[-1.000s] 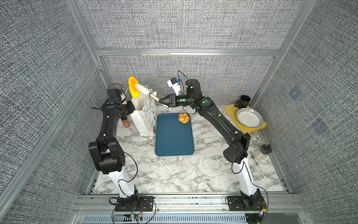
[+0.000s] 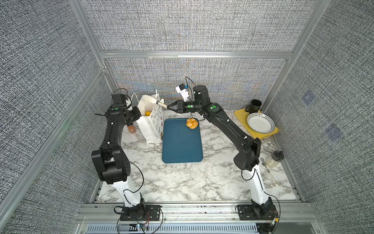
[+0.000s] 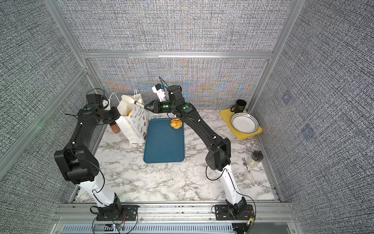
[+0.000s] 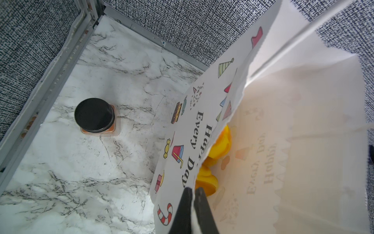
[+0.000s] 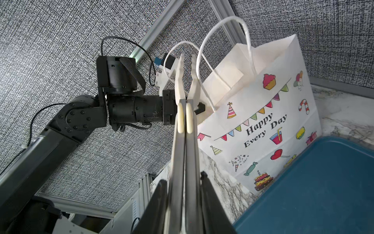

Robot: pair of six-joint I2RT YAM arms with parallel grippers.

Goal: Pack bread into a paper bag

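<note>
The white paper bag (image 2: 150, 128) stands upright at the back left with its mouth open. My left gripper is shut on the bag's rim, the paper edge running between its fingertips. Inside, the left wrist view shows a yellow-orange bread (image 4: 220, 143) and, lower down, a second yellow piece (image 4: 206, 182). My right gripper is shut on pale tongs (image 5: 179, 152); their tips stand slightly apart at the bag's mouth, with no bread between them. A braided orange-brown bread (image 2: 191, 123) lies on the far right corner of the blue tray (image 2: 182, 148).
A jar with a dark lid (image 4: 94, 115) stands left of the bag. To the right are a yellow board (image 2: 242, 117) bearing a bowl (image 2: 261, 122) and a black mug (image 2: 254, 105), a glass jar (image 2: 274, 159) and a fork (image 2: 268, 171). The front table is clear.
The yellow bread at the tongs' tips above the bag has left them; yellow now shows inside the bag. The tongs have lowered slightly. The left arm holds nearly still.
</note>
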